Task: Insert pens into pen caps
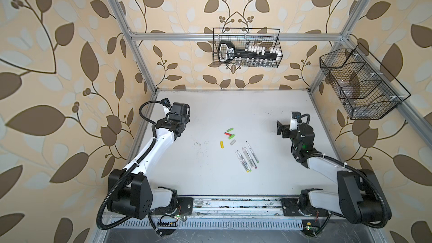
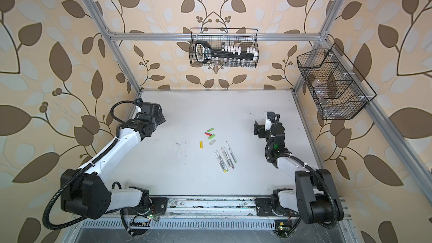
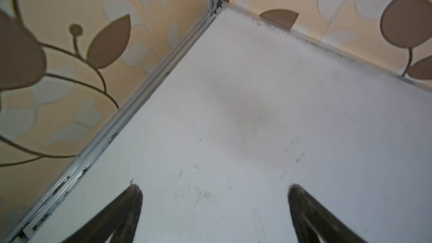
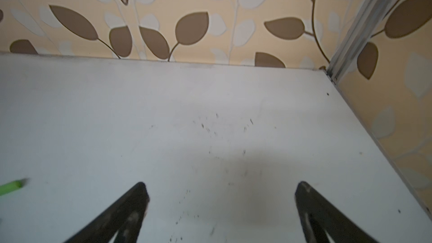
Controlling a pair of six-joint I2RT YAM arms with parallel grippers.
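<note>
Several slim pens [image 1: 247, 156] lie side by side near the middle of the white table, slanting, with no caps visible on them. Just beyond them are loose caps: a yellow cap [image 1: 221, 144], a red cap [image 1: 227, 134], a green cap [image 1: 230, 130], a second green cap [image 1: 231, 136] and a grey cap [image 1: 233, 142]. The red one lies close to the second green one. My left gripper is open over bare table at the left, away from the pens. Over at the right, my right gripper stands open and empty; a green cap [image 4: 10, 187] shows at its view's left edge.
A wire basket [image 1: 247, 56] with small items hangs on the back wall, and another wire basket [image 1: 364, 83] hangs at the right. Around the pens and caps, the table [image 1: 252, 108] is clear.
</note>
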